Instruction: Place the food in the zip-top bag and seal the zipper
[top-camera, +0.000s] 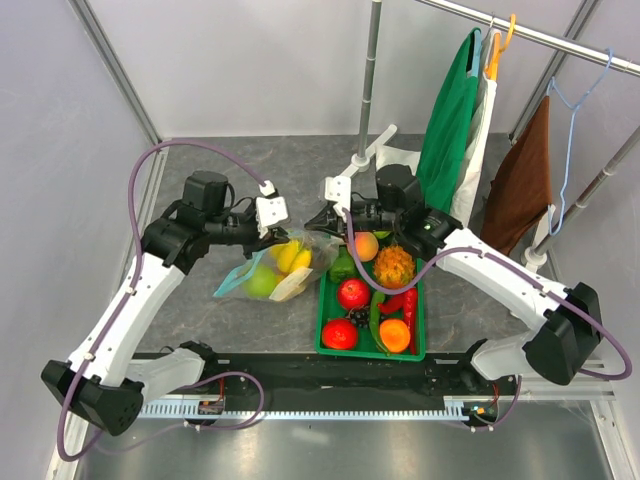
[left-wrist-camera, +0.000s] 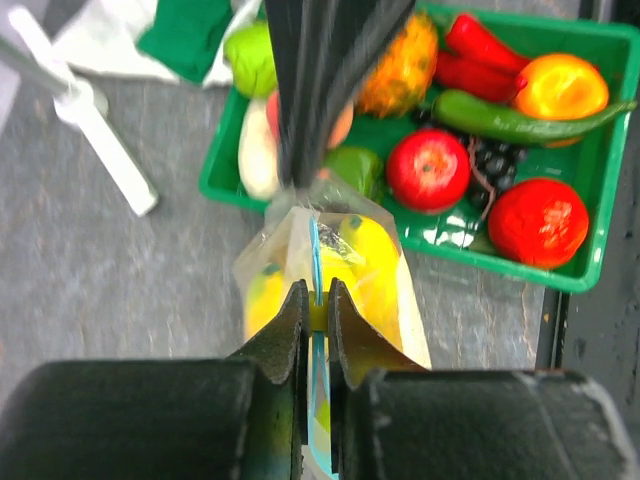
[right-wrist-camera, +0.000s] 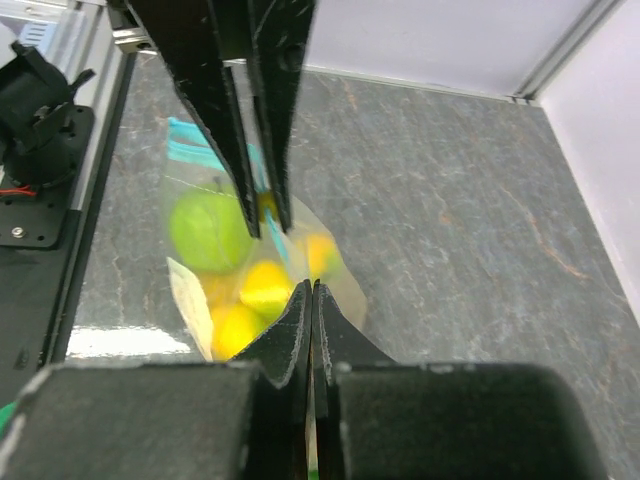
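A clear zip top bag (top-camera: 290, 275) with a blue zipper lies on the grey floor, holding yellow fruit (right-wrist-camera: 265, 290) and a green round fruit (right-wrist-camera: 208, 228). My left gripper is shut on the bag's blue zipper strip (left-wrist-camera: 316, 260), seen end-on in the left wrist view and above the bag in the right. My right gripper is shut just beside the bag's near end, with nothing visible between its fingers; in the top view it points left toward the left gripper.
A green tray (left-wrist-camera: 590, 262) of fruit and vegetables adjoins the bag on the right. A white stand foot (left-wrist-camera: 115, 150) lies behind, with hanging cloths (top-camera: 445, 130) at the back right. Grey floor is clear left of the bag.
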